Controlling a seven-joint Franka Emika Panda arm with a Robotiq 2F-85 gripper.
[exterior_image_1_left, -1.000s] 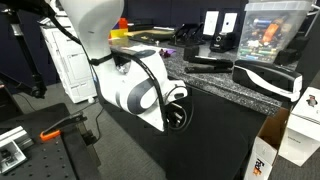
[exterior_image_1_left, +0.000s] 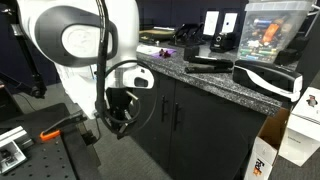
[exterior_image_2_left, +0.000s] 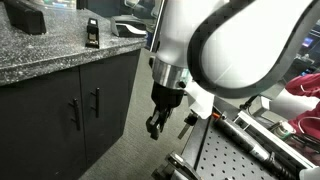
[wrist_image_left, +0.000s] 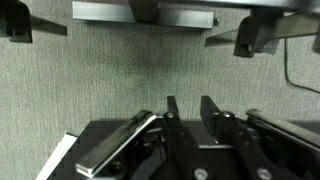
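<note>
My gripper points down over the grey floor (wrist_image_left: 150, 75) in the wrist view. A narrow gap shows between its two black fingers, with nothing between them. In the first exterior view the gripper (exterior_image_1_left: 118, 122) hangs low in front of the dark cabinet doors (exterior_image_1_left: 205, 130), to the left of their two upright handles. From the other side, the gripper (exterior_image_2_left: 156, 124) hangs clear of the doors (exterior_image_2_left: 103, 78), with floor between.
The speckled countertop (exterior_image_1_left: 222, 84) carries a black-and-white case (exterior_image_1_left: 266, 78), dark tools and a clear bin (exterior_image_1_left: 272, 28) of coloured things. White boxes (exterior_image_1_left: 300, 132) stand at the right. A dark perforated table (exterior_image_2_left: 225, 155) lies near the arm.
My arm has swung left and toward the first exterior camera, away from the cabinet doors. The door handles, hidden behind the arm before, now show. The countertop things have not moved.
</note>
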